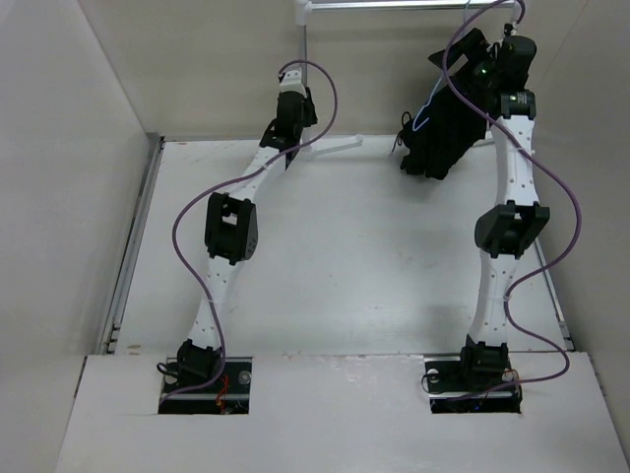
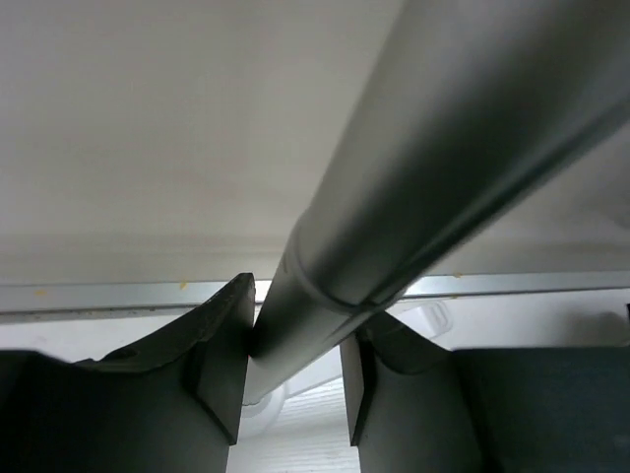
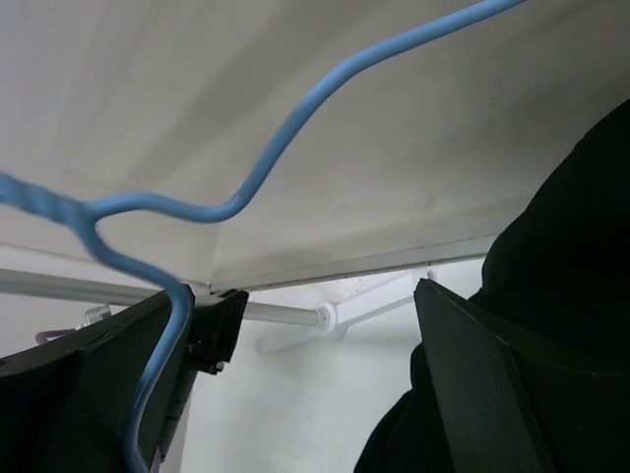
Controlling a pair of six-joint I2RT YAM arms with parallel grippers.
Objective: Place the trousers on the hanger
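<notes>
The black trousers [image 1: 443, 133] hang bunched below the right end of the rack, and fill the right side of the right wrist view. A blue hanger [image 3: 295, 123] crosses that view, one arm passing in front of the left finger; its top leaves the frame. In the top view its hook end reaches up toward the bar [image 1: 394, 4]; whether it rests there cannot be told. My right gripper is open, with no cloth between its fingers. My left gripper is shut on the rack's grey post [image 2: 345, 236].
The rack's white foot [image 1: 335, 145] rests on the table near its back edge. Most of the white table [image 1: 335, 256] is bare. Walls close in the back and both sides, the right one near my right arm.
</notes>
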